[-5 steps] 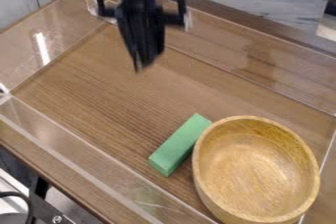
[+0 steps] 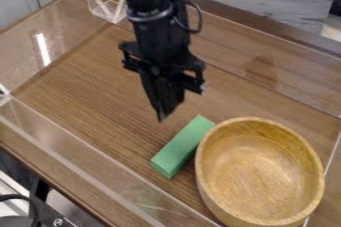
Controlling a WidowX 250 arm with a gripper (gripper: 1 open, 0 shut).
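My black gripper (image 2: 166,97) hangs from the top centre over the wooden table, its fingers pointing down; whether anything is between them is hard to make out. Below and to its right lies a green rectangular block (image 2: 181,147), apart from the gripper. A round yellow bowl (image 2: 261,176), empty, sits at the lower right, beside the block.
The wooden table (image 2: 80,112) is mostly clear on the left and behind the bowl. A small pale, clear object (image 2: 107,6) is at the back left. Pale boards border the back, and a dark cable runs at the lower left corner.
My gripper has come down and forward from the back of the table, closer to the green block. The block and bowl are unmoved.
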